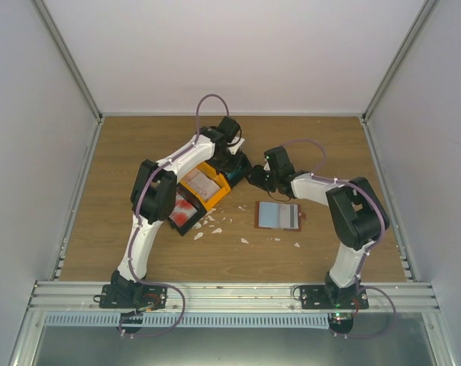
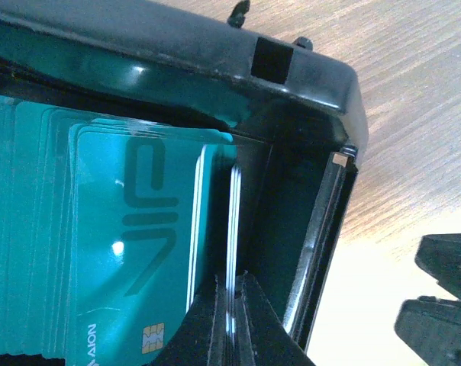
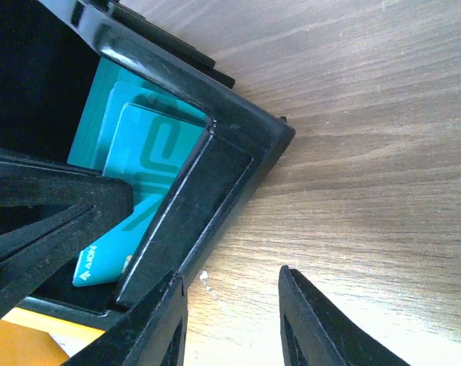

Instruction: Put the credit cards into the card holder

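A black card holder holds several teal cards, also seen in the right wrist view (image 3: 146,152). My left gripper is shut on a thin card (image 2: 233,206), held edge-on inside the holder beside the other cards. My right gripper is just outside the holder over bare wood; what its fingers hold, if anything, is not visible, and they look apart at the frame's bottom. In the top view both grippers meet near the back end of the row of holders.
An orange holder (image 1: 212,198) with pale cards and a black one with red cards (image 1: 182,213) continue toward the front left. A board with pale cards (image 1: 275,215) lies front right, with small white scraps nearby. The wooden table (image 1: 337,137) is clear at back right.
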